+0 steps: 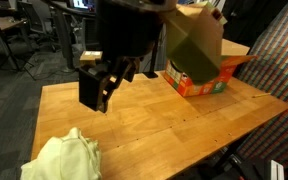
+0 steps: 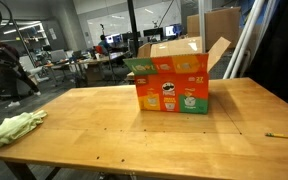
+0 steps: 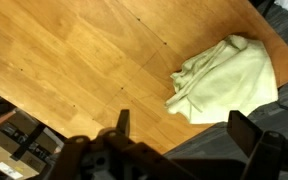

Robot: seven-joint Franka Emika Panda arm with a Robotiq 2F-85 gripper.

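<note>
A pale, crumpled cloth (image 3: 224,82) lies on the wooden table in the wrist view, near the table's edge. The same cloth (image 1: 62,158) shows at the bottom left of exterior view 1, and at the left corner in exterior view 2. My gripper is open, its two dark fingers wide apart with nothing held between them. It hangs above the table, clear of the cloth. In exterior view 1 the gripper (image 1: 101,92) is partly cut off by the top of the frame.
An open red and green cardboard box (image 2: 174,84) stands at the back of the table (image 2: 104,133). A pencil-like stick (image 2: 284,136) lies near the right side. The middle of the table is bare.
</note>
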